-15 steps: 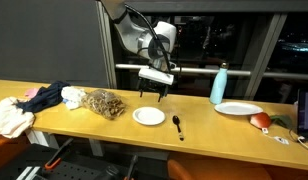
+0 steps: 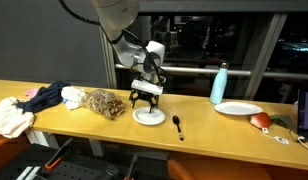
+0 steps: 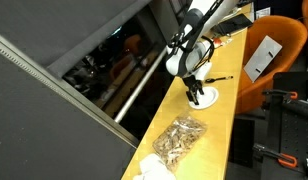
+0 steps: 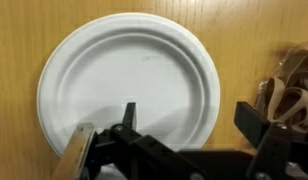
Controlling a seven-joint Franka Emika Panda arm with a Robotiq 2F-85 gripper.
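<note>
A round white plate [image 2: 149, 117] lies on the wooden table, and its shallow inside is empty in the wrist view. My gripper [image 2: 144, 100] points down just above the plate's far left part. In exterior view 2, the gripper [image 3: 195, 98] covers part of the plate [image 3: 208, 99]. Seen from the wrist, the gripper is open, its dark fingers well apart across the plate's rim [image 4: 207, 110]. The plate's rim is visible between them. Whether the fingertips touch the plate cannot be told.
Left of the plate sits a tangled brown bundle [image 2: 102, 102], with cloths [image 2: 11, 118] farther left. A dark spoon [image 2: 177, 127] lies right of the plate. Beyond stand a blue bottle [image 2: 219, 83] and a long white dish [image 2: 238, 108]. The table's front right stretch is bare.
My gripper has come down and a little to the left, from above and behind the plate to close over it. The plate and the other objects have stayed in place.
</note>
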